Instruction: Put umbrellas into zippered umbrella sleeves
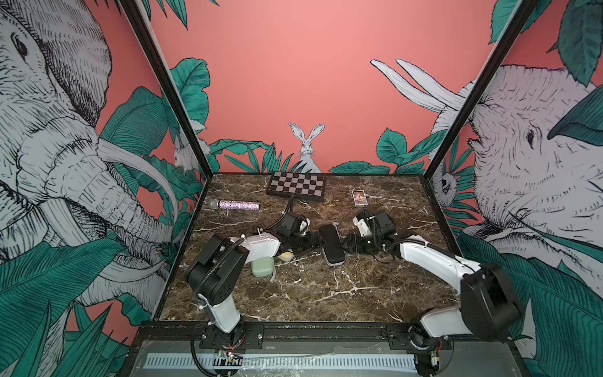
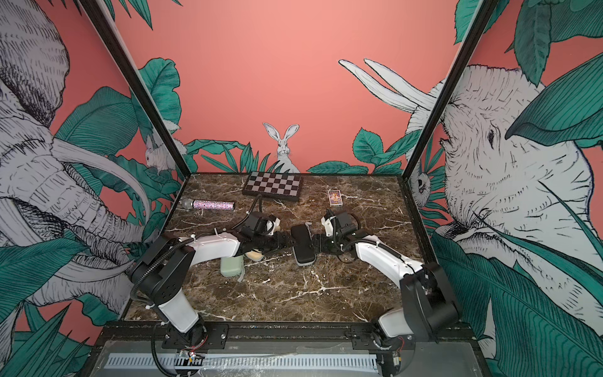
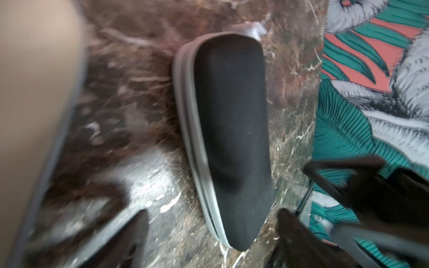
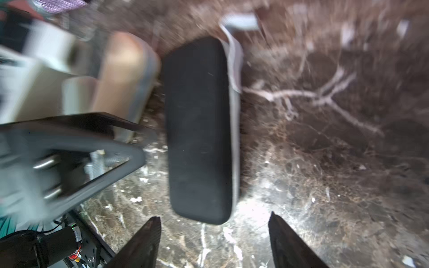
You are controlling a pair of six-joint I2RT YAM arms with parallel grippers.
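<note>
A black zippered case [image 1: 332,245] with a silver zip and a grey pull tab lies on the marble table [image 1: 320,289], seen also in the top right view [image 2: 303,244]. My left gripper is at its left side, open, with the case beyond the fingertips and nothing held. My right gripper faces the case from the right, open, its fingers apart either side of the case's near end with nothing held. No separate umbrella can be made out.
A chessboard [image 1: 295,186] is at the back, a card box [image 1: 359,198] right of it, a glittery microphone [image 1: 237,204] at left. A green case [image 1: 262,267] and a beige item [image 1: 285,256] lie under the left arm. The front centre is clear.
</note>
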